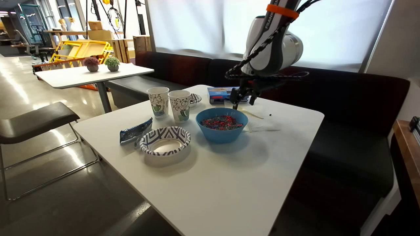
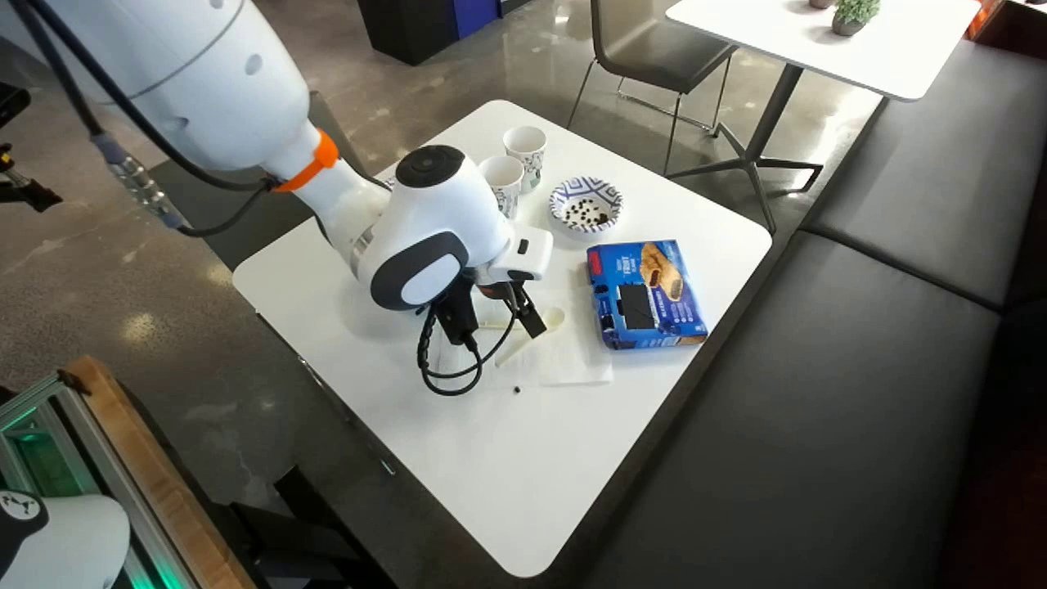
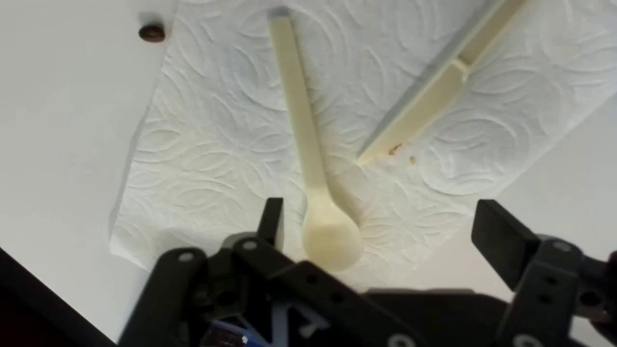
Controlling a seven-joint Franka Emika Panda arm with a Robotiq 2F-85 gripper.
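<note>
My gripper is open, its two fingers wide apart with nothing held between them. In the wrist view a cream spoon (image 3: 315,167) lies on a white embossed napkin (image 3: 214,133). The spoon's bowl shows between the fingers, closer to the left one, and its handle points away. A cream knife (image 3: 428,104) lies on the same napkin, farther off and to the right. From exterior view 1, the gripper (image 1: 244,101) appears low over the table behind the blue bowl (image 1: 221,135), which holds red and dark pieces.
A blue snack box (image 2: 648,294) stands near the napkin. Two paper cups (image 1: 179,106), a patterned paper bowl (image 1: 165,142) and a dark wrapper (image 1: 136,131) share the table. One dark bean (image 3: 152,32) lies beside the napkin. The table's near end (image 1: 220,188) is clear.
</note>
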